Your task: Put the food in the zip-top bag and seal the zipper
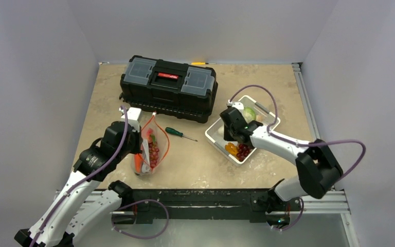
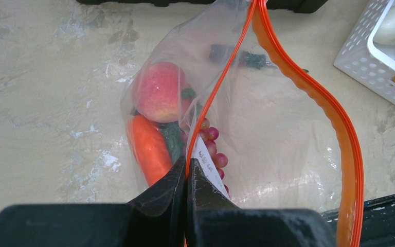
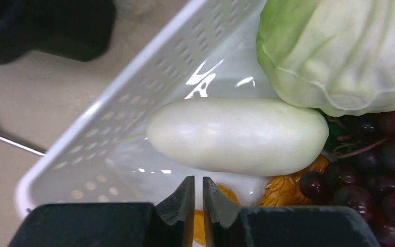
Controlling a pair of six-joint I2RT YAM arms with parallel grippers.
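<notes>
The clear zip top bag point(image 2: 283, 149) stands with its orange-edged mouth open. My left gripper is shut on one orange zipper edge. Inside the bag show a peach point(image 2: 159, 90), an orange-red carrot-like item point(image 2: 149, 146), red grapes point(image 2: 218, 159) and a white printed slip point(image 2: 210, 164). In the white basket point(image 1: 217, 148), my right gripper points down at a white oblong vegetable point(image 3: 236, 136). Its fingers stand close together, with a narrow gap at the tips; whether anything is pinched lower down does not show. The vegetable lies beyond the tips.
The basket also holds a cabbage point(image 3: 339, 56), dark red grapes point(image 3: 360, 190) and orange items point(image 3: 283, 189). A black toolbox point(image 1: 168, 85) stands at the back. A green-handled screwdriver point(image 1: 174, 131) lies between bag and basket. The table's front middle is clear.
</notes>
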